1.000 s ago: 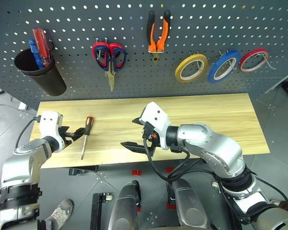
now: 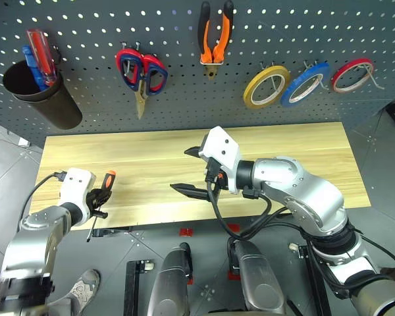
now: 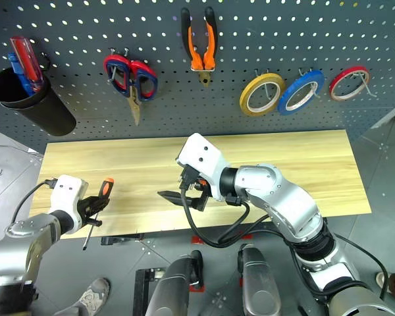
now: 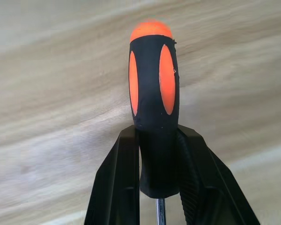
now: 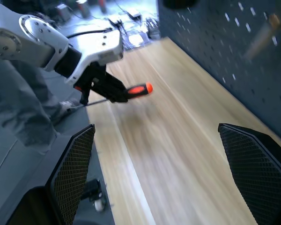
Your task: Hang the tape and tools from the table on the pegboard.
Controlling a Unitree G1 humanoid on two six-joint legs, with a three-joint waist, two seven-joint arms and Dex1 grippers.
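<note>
An orange-and-black screwdriver (image 4: 154, 79) is gripped at the lower part of its handle by my left gripper, whose fingers press on both sides. Its shaft runs back between the fingers. In the right wrist view, the screwdriver (image 5: 140, 90) appears lifted over the left end of the wooden table (image 5: 154, 140). My right gripper is open and empty above the table's middle. On the pegboard (image 2: 184, 92) hang red-blue scissors (image 2: 141, 72), orange pliers (image 2: 214, 39), and yellow (image 2: 266, 87), blue (image 2: 305, 84) and red (image 2: 352, 75) tape rolls.
A black cup (image 2: 49, 99) on the pegboard's left holds a red tool (image 2: 42, 56) and a blue one (image 2: 34, 68). Apart from the arms above it, the wooden tabletop (image 2: 145, 164) looks clear. The pegboard rises along its far edge.
One second ago the screwdriver lay on the table. Now the left gripper has closed on its handle. The right gripper has stayed open.
</note>
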